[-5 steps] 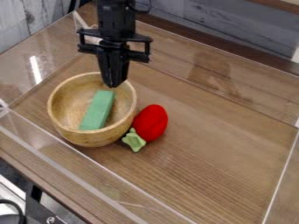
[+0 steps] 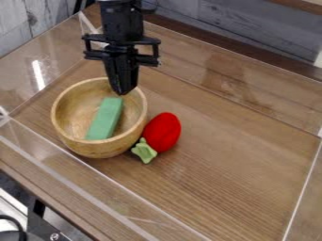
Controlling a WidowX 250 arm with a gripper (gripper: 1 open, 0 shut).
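My gripper [image 2: 120,87] hangs over the back part of a round wooden bowl [image 2: 70,115], shut, with nothing visible between its dark fingers. In the bowl lies a green block [image 2: 104,120]. Just right of the bowl rests a red, rounded object [image 2: 163,130] with a small light-green piece [image 2: 143,151] at its near-left end.
The wooden table [image 2: 233,179] is clear to the right and in front. A light wall edges it at the back right, and a dark object [image 2: 8,231] sits at the lower left corner, off the tabletop.
The gripper has shifted only slightly over the bowl. The bowl, block and red object look unmoved.
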